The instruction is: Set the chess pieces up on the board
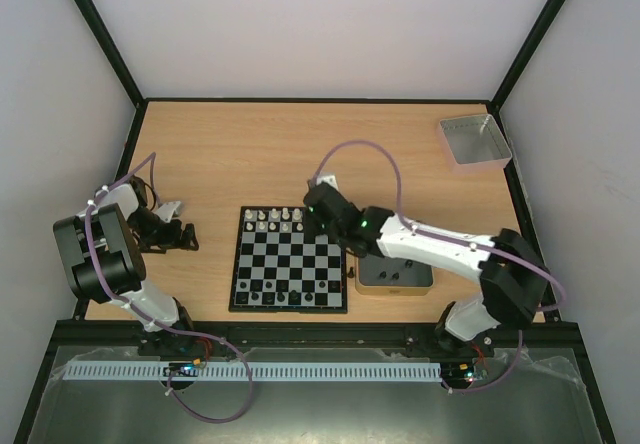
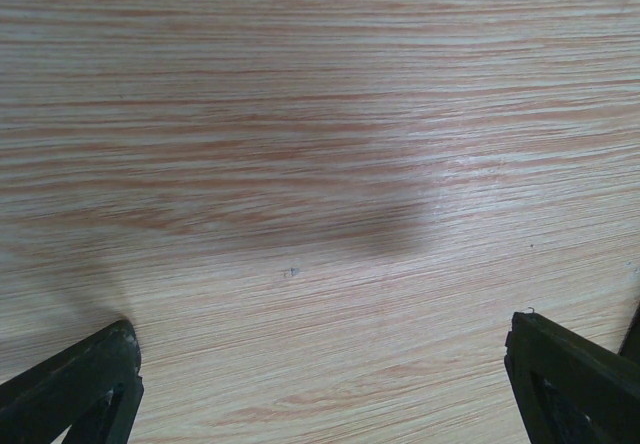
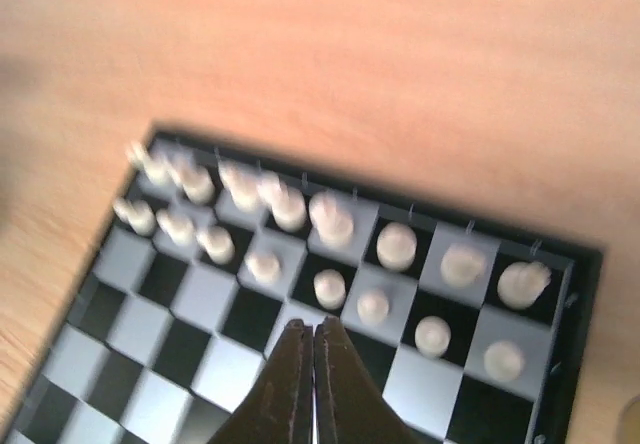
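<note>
The chequered board [image 1: 232,309] lies mid-table with white pieces [image 1: 273,214] standing in two rows along its far side, blurred in the right wrist view. Dark pieces [image 1: 268,297] stand along the near side, and several more lie in the box [image 1: 395,290] to the board's right. Above the board's right part hangs my right gripper, its fingertips shut together with nothing showing between them. It hides some squares in the top view. Far off at the table's left, my left gripper is open over bare wood.
An empty pale basket [image 1: 475,144] stands at the far right corner. A small dark piece [image 1: 351,272] lies between board and box. Bare table [image 1: 290,154] stretches behind the board and to its left.
</note>
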